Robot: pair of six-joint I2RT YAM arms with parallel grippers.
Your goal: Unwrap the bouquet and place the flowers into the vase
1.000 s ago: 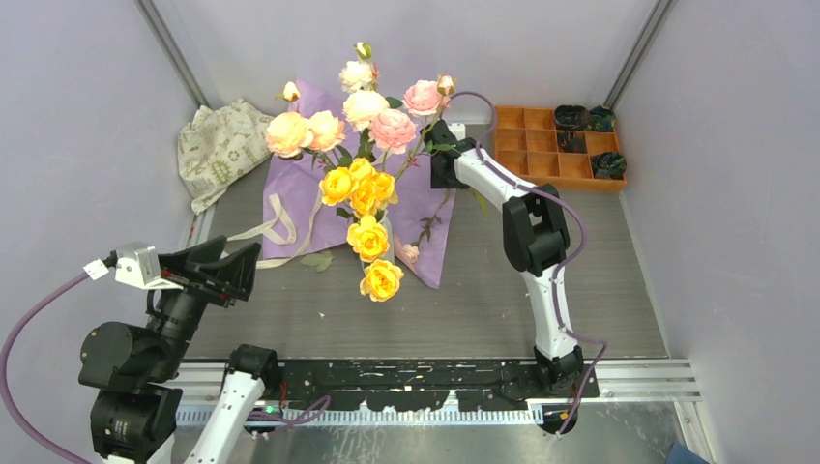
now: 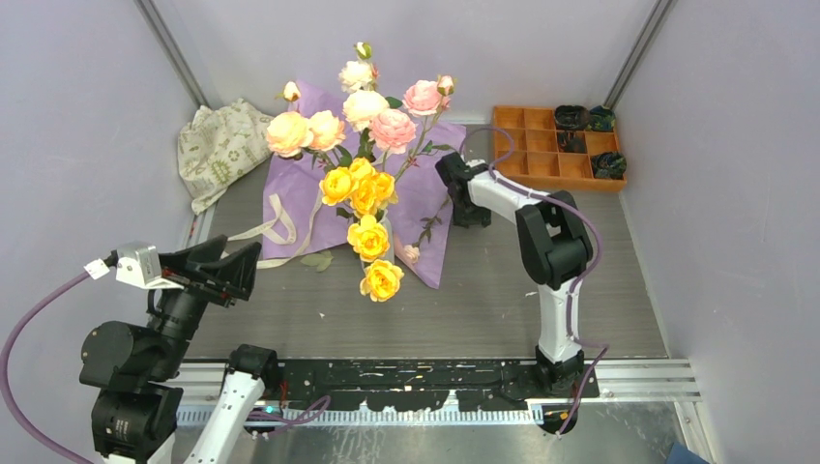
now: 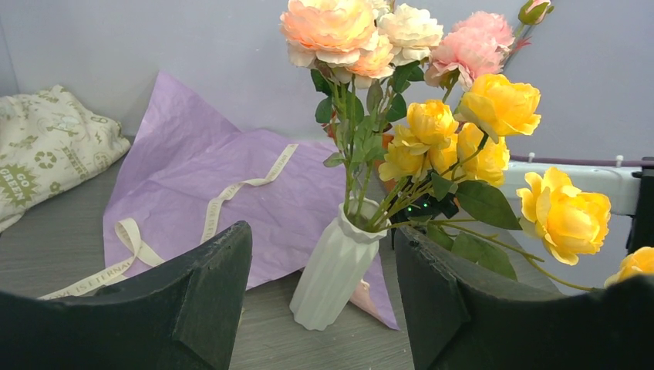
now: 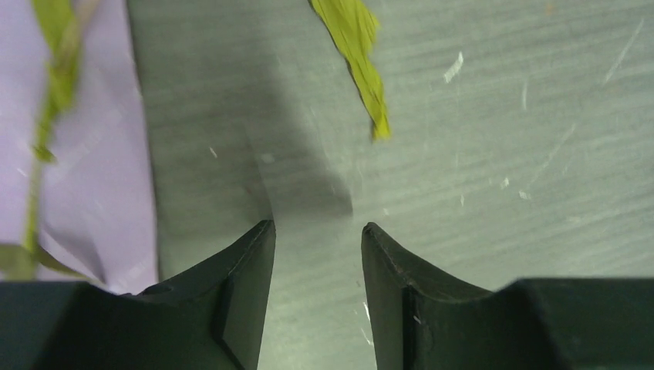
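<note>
A white ribbed vase (image 3: 337, 266) stands on the table, tilted in the left wrist view, holding several flowers. Peach and pink blooms (image 2: 392, 130) rise toward the back, while yellow blooms (image 2: 367, 237) hang toward the front. One loose flower with a small pink head (image 2: 411, 253) lies on the purple paper, its stem running up toward my right gripper. My right gripper points down at bare table, open and empty, with a green stem (image 4: 32, 200) on the paper to its left and a yellow-green leaf (image 4: 356, 58) ahead. Left of the vase, my left gripper is open and empty.
Purple wrapping paper (image 2: 290, 208) with a cream ribbon (image 2: 282, 220) lies under and behind the vase. At the back right stands an orange compartment box (image 2: 537, 145) with dark items. A patterned cloth bag (image 2: 222, 150) sits back left. The table's front right is clear.
My right gripper has moved down, toward the front and somewhat less to the right, off the paper's edge. The flowers, vase and left arm stay where they were.
</note>
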